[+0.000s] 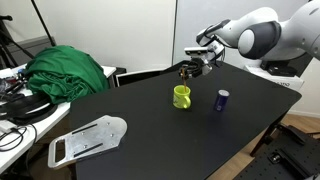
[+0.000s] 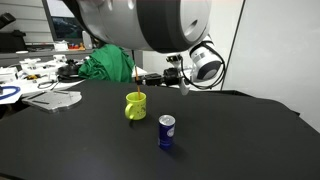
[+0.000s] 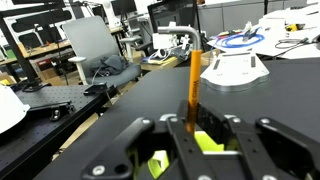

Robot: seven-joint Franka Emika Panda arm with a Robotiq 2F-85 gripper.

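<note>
An orange stick [image 3: 193, 85] with a grey hooked end rises from between my dark gripper fingers in the wrist view. My gripper [image 1: 189, 69] is shut on it. Below, a yellow-green mug [image 1: 182, 97] stands upright on the dark table. The stick [image 2: 134, 74] hangs upright over the mug [image 2: 135, 105] in the second exterior view; whether its lower end is inside the rim I cannot tell. Part of the green mug [image 3: 208, 143] shows behind the fingers in the wrist view.
A dark blue can [image 1: 221, 100] stands to the right of the mug. On the table's left lies a silver-grey flat tray-like metal piece [image 1: 88, 140]. A green cloth heap [image 1: 62, 75] sits beyond the table's far left edge. The near middle of the table is clear.
</note>
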